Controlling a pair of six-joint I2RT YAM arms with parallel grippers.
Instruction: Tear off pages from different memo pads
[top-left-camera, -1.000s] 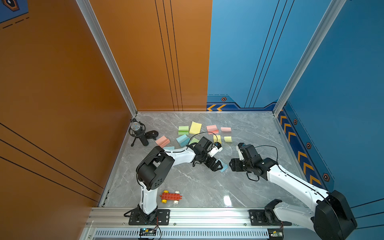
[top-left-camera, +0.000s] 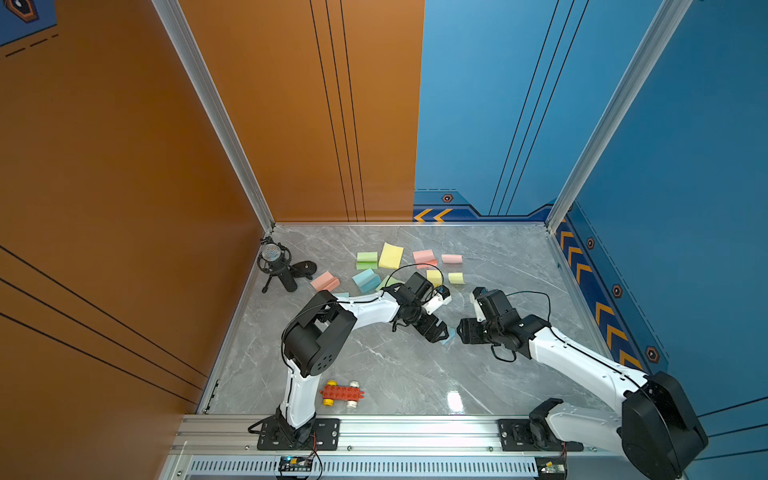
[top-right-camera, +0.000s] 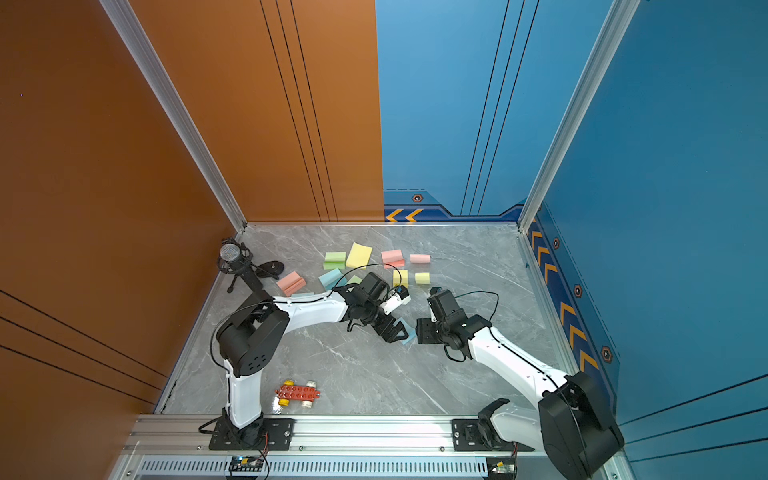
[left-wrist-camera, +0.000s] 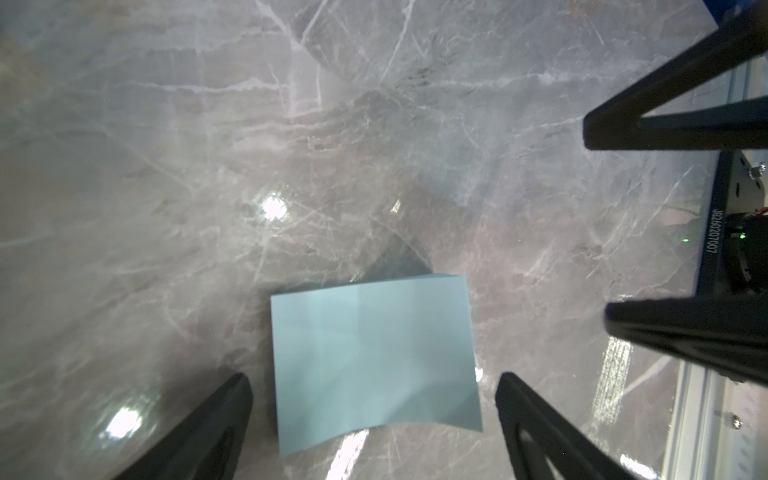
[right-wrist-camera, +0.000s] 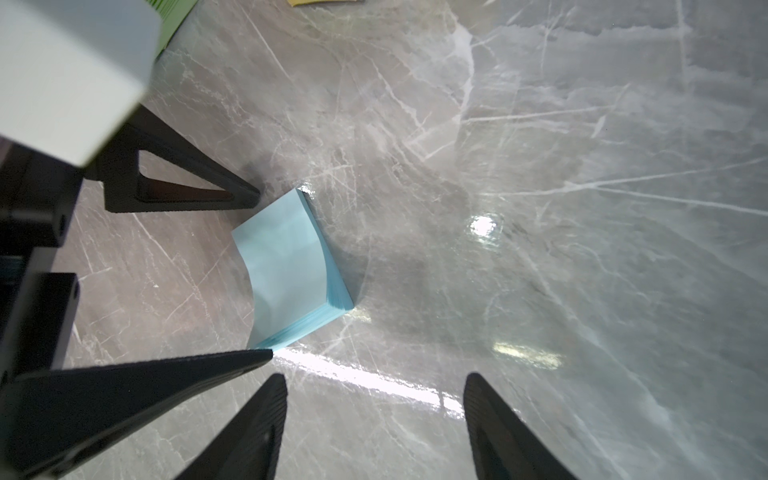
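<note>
A light blue memo pad (left-wrist-camera: 376, 352) lies on the grey marble table, its top pages curled. In the left wrist view my left gripper is open, its two fingers on either side of the pad with gaps showing. The right wrist view shows the left fingers (right-wrist-camera: 200, 172) beside two corners of the pad (right-wrist-camera: 288, 264). My right gripper is open with bare table between its fingertips, apart from the pad. Seen from above, it faces the left one across the pad, which is largely hidden by the left gripper.
Behind the arms lie several green, yellow, pink and blue pads and curled pages, such as a yellow sheet (top-left-camera: 391, 256). A black microphone stand (top-left-camera: 276, 266) is at the back left. A red toy (top-left-camera: 342, 393) sits near the front left. The front middle is clear.
Over the last second my left gripper has moved right and slightly back, covering more of the blue pad. My right gripper has shifted slightly left, narrowing the space between them.
</note>
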